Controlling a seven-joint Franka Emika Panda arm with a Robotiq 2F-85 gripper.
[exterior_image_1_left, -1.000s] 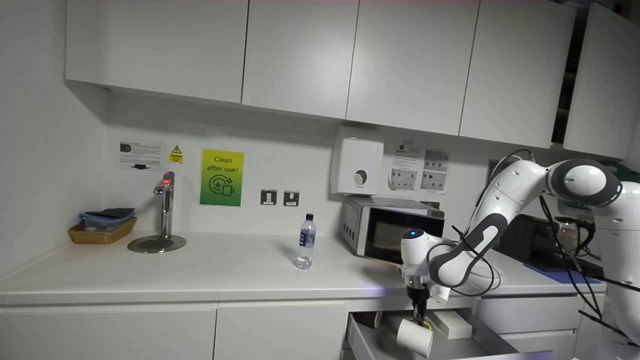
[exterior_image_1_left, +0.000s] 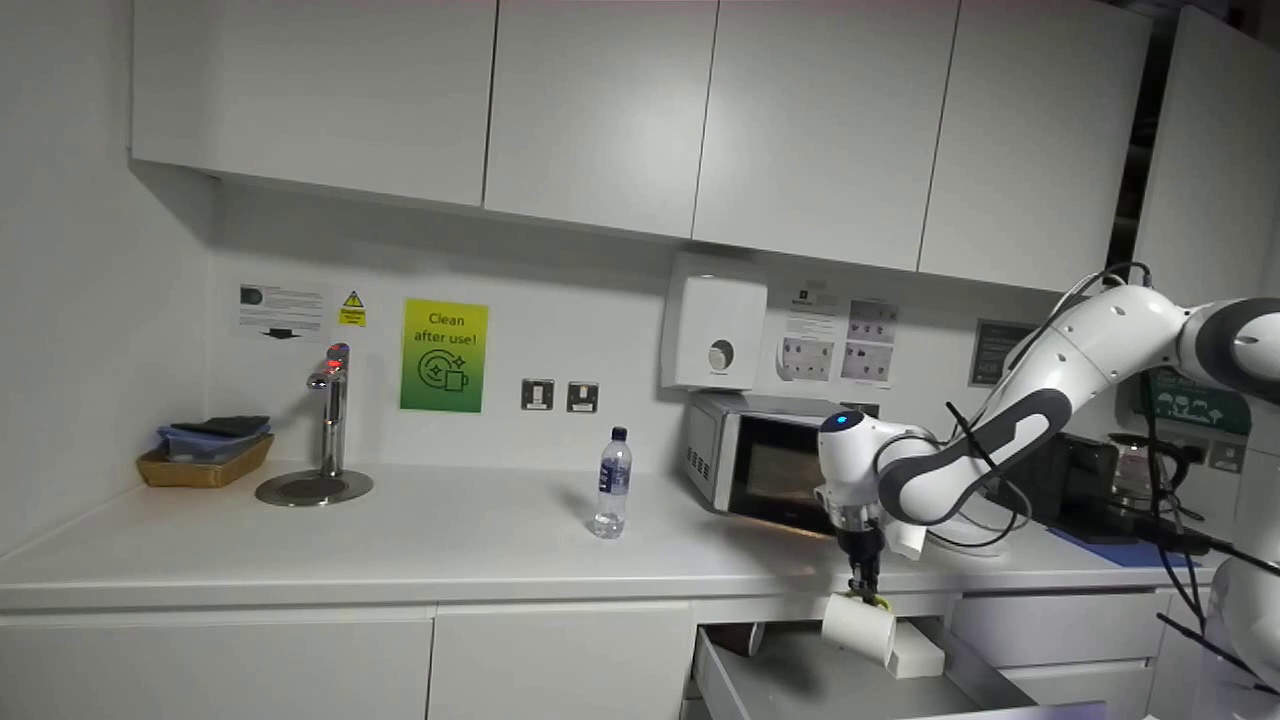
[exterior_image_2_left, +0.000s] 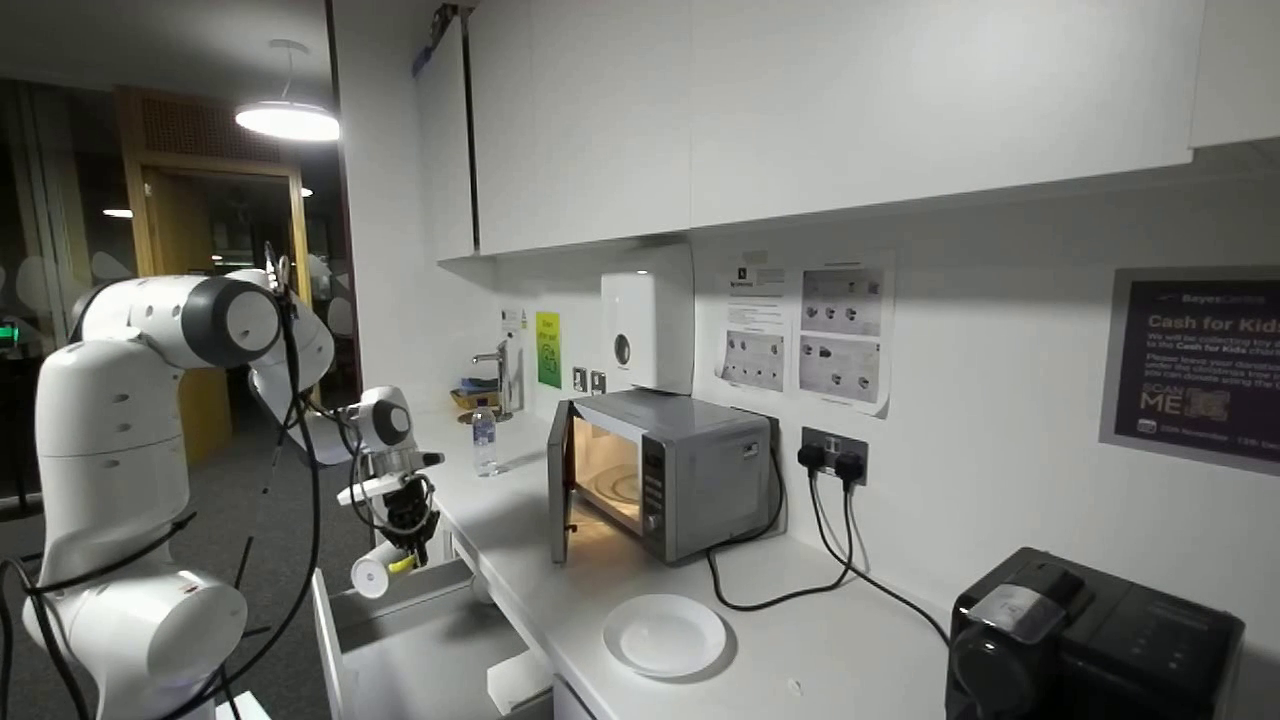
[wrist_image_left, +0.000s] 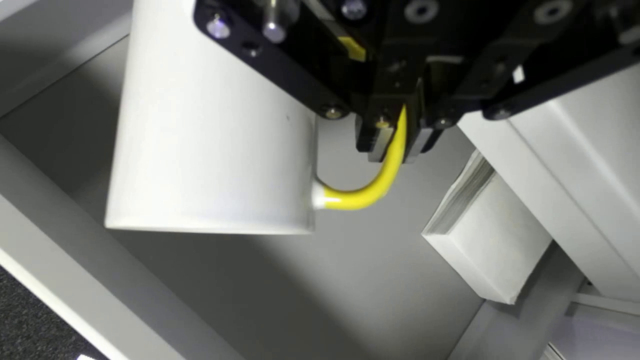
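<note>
A white mug (exterior_image_1_left: 858, 629) with a yellow handle (wrist_image_left: 393, 159) hangs tilted over the open drawer. My gripper is shut on that handle, which runs up between its fingers. In the wrist view the mug's white body (wrist_image_left: 210, 138) fills the left side. Exterior view 2 shows the gripper (exterior_image_2_left: 414, 550) above the drawer (exterior_image_2_left: 414, 594), the mug (exterior_image_2_left: 374, 572) lying on its side in the air with one round end toward the camera.
A white paper block (wrist_image_left: 495, 246) lies in the drawer, and a dark mug (exterior_image_1_left: 740, 637) sits at its back left. On the counter stand a microwave (exterior_image_2_left: 696, 468) with its door open, a plate (exterior_image_2_left: 663, 634) and a water bottle (exterior_image_1_left: 612, 486). Free counter lies left of the bottle.
My gripper and the mug have moved right and up in exterior view 1, toward the paper block. The arm's upper links shifted right as well. Drawer and counter items look unmoved.
</note>
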